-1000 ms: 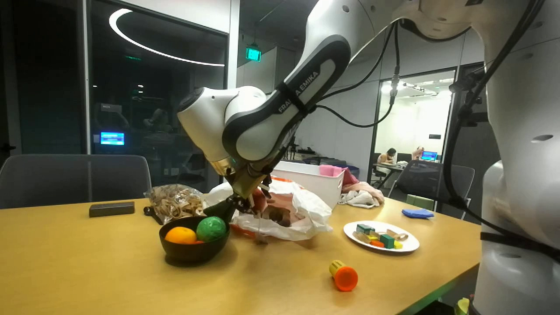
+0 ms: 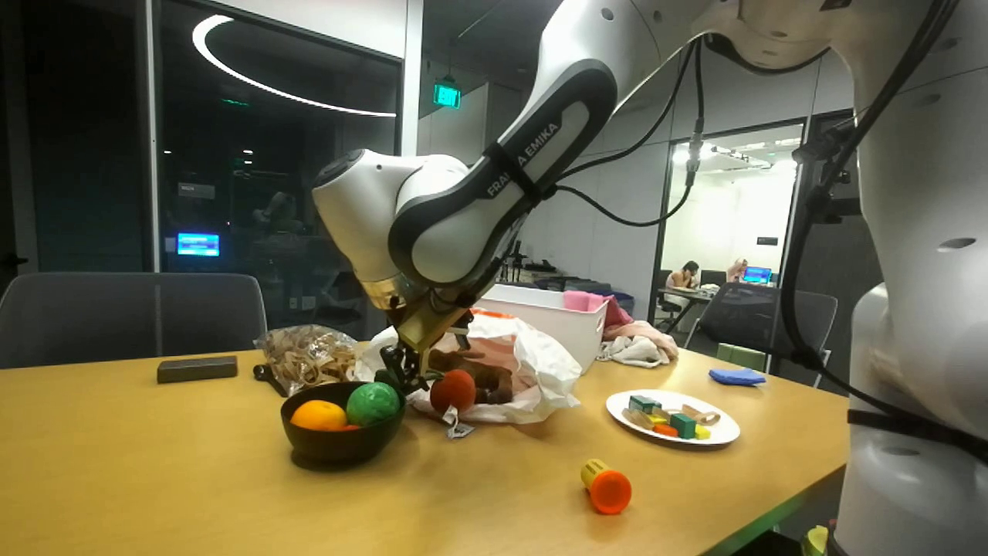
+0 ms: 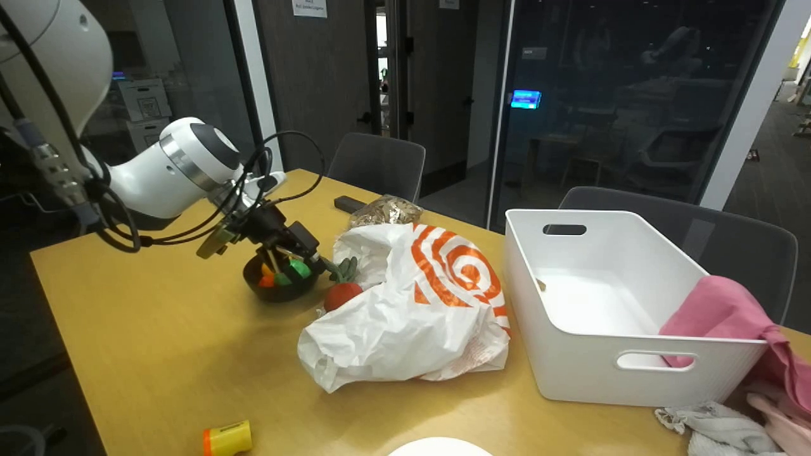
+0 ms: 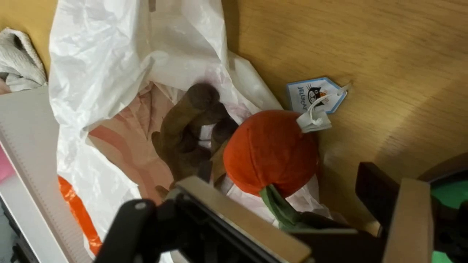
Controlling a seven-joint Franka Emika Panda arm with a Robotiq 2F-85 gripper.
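Observation:
A round red plush (image 4: pixel 270 153) with green leaves and a white tag (image 4: pixel 316 94) rests at the mouth of the white plastic bag (image 4: pixel 103 57). My gripper stands open over its leafy end, and the green leaves (image 4: pixel 283 208) reach between the fingers without being clamped. In exterior view 1 the red plush (image 2: pixel 453 391) sits just right of the black bowl (image 2: pixel 343 445). That bowl holds an orange fruit (image 2: pixel 319 415) and a green ball (image 2: pixel 373 404). Brown plush shapes (image 4: pixel 184 127) lie inside the bag.
A white bin (image 3: pixel 646 368) with pink cloth stands beyond the bag. A plate (image 2: pixel 622 408) of small blocks and a yellow-orange cup (image 2: pixel 608 489) occupy the right side. Bagged brown material (image 2: pixel 310 357) lies behind the bowl. The front left table is clear.
The red plush was up between my fingers; it is now lower, beside the bowl at the bag's mouth, and the gripper has opened. The arm has barely shifted.

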